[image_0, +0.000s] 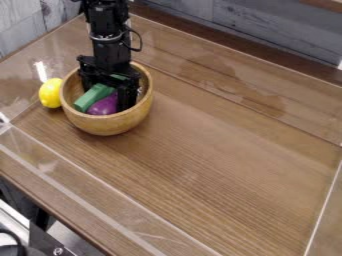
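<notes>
My black gripper (107, 72) reaches down from the top into a wooden bowl (114, 122) at the left of the table. Inside the bowl lie a green object (94, 95) and a purple object (107, 106), with dark parts of the gripper over and beside them. Whether the fingers hold anything is hidden. A yellow object (51, 93) lies outside the bowl, against its left side.
The wooden table (227, 170) is clear across the middle, right and front. Its left edge and far edge show, with dark cables at the lower left corner.
</notes>
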